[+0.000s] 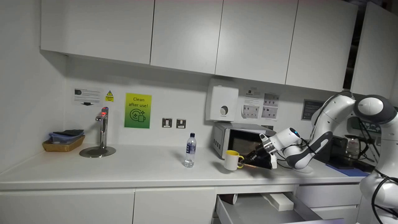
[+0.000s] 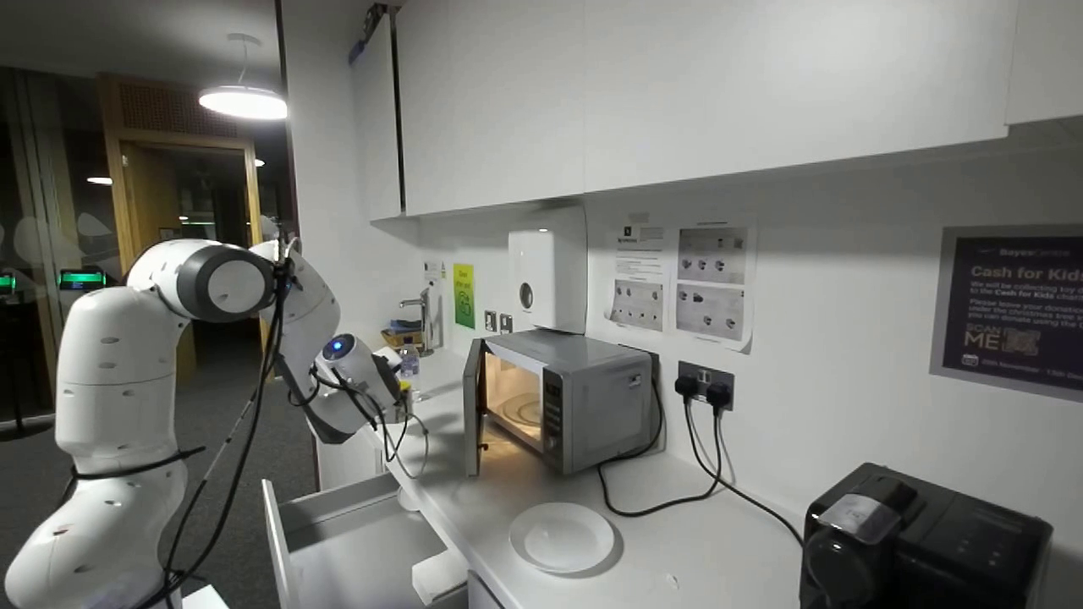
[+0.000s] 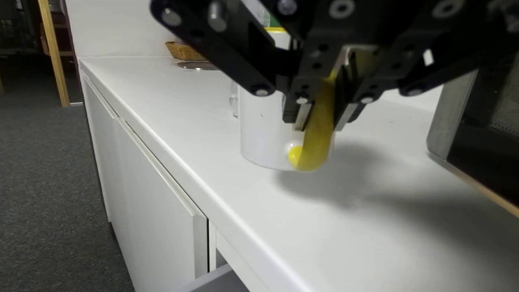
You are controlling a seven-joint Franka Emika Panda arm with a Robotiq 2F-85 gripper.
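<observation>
A white mug [image 1: 231, 162] with a yellow inside and yellow handle is held upright by my gripper [image 1: 242, 162]. In the wrist view the fingers [image 3: 302, 108] are closed on the yellow handle [image 3: 318, 129], one on each side, and the white mug body [image 3: 262, 129] lies beyond them. The mug hangs a little above the counter [image 1: 123, 170], its shadow falling apart from its base. Exterior view 2 shows only a sliver of the mug behind the arm.
The microwave [image 2: 609, 406] stands behind with its door [image 2: 473, 406] open. A water bottle [image 1: 190, 151] is left of the mug. Below, a drawer [image 1: 250, 214] is pulled out. A white plate [image 2: 561, 538] lies right of the microwave. The counter between the bottle and the tap [image 1: 103, 130] is clear.
</observation>
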